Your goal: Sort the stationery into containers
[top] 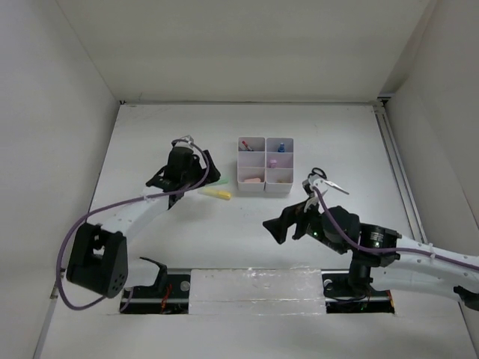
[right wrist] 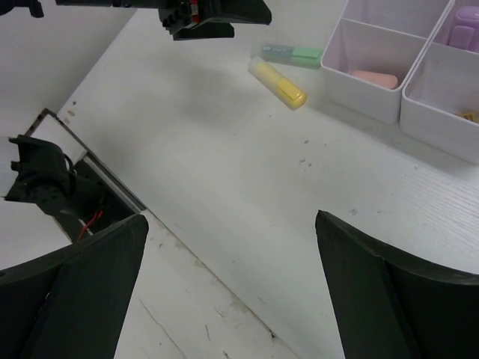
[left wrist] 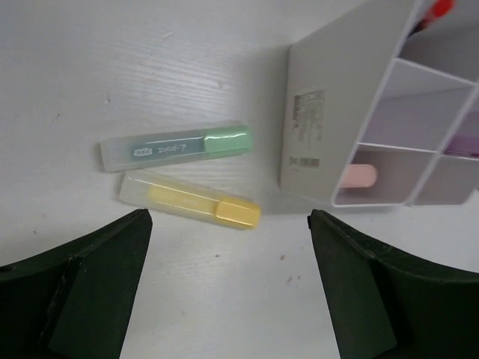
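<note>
A green-capped clear tube (left wrist: 177,146) and a yellow-capped tube (left wrist: 191,201) lie on the table left of the white compartment organizer (left wrist: 328,112). The organizer holds small items, including a pink piece (left wrist: 358,176), a purple one (right wrist: 464,34) and a red one. My left gripper stands open above the two tubes, with nothing between its fingers. My right gripper is open and empty over the table, right of and nearer than the tubes, in front of the organizer.
Scissors (top: 334,184) lie right of the organizer, partly behind the right arm in the top view. Walls enclose the table on the sides and back. The table's middle front and back are clear.
</note>
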